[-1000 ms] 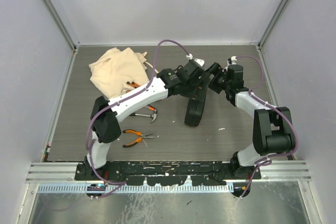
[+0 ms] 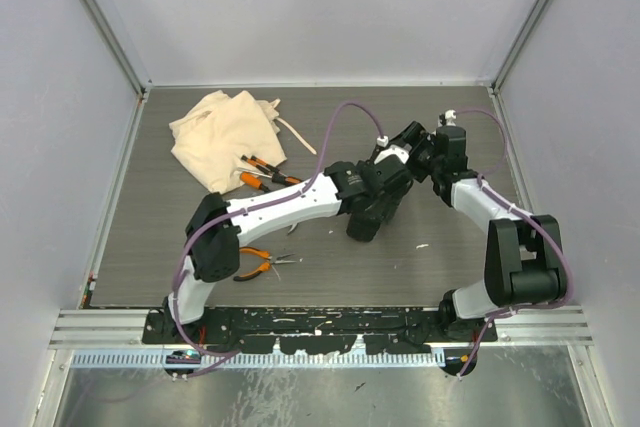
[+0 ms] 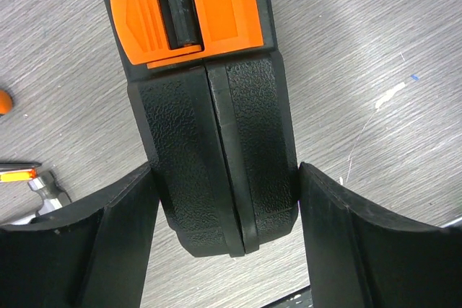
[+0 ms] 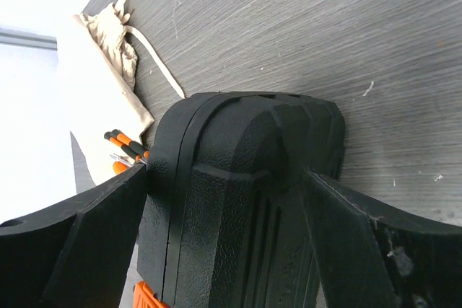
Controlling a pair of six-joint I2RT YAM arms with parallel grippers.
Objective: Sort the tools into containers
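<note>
A black toolbox [image 2: 365, 225] with an orange latch [image 3: 225, 5] stands right of centre, between both arms. My left gripper is at one end of it, fingers on either side of its black body; whether they press on it cannot be told. My right gripper is over the other end, the black case [image 4: 224, 135] between its spread fingers. Pliers with orange handles [image 2: 262, 262] lie front left; orange-handled tools [image 2: 262, 172] and a hammer [image 3: 47, 187] lie left of the box, partly hidden by my left arm.
A cream cloth bag [image 2: 225, 132] lies at the back left, with its strap trailing right. White walls border the table on the back and sides. The front of the table [image 2: 150, 247] to the left of my left arm is clear.
My left arm has moved toward the front and right, onto the toolbox. The right arm has shifted slightly toward the front and right.
</note>
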